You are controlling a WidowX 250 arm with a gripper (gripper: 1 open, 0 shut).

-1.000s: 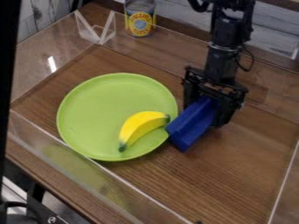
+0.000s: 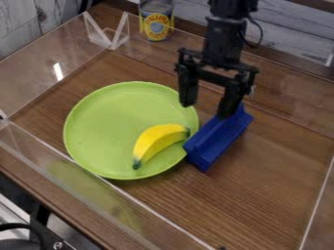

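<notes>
My black gripper (image 2: 209, 96) is open, its two fingers spread above the upper end of a blue bar (image 2: 212, 142), with nothing seen between them. The bar lies diagonally on the wooden surface, beside the right rim of a green plate. A yellow banana (image 2: 159, 144) lies on the right part of the green plate (image 2: 104, 122).
A can (image 2: 156, 20) stands at the back left behind a clear divider. The wooden surface is clear to the right and front. Tray walls run along the left, back and right edges.
My gripper has moved left and up, toward the plate's upper right, and more of the bar shows.
</notes>
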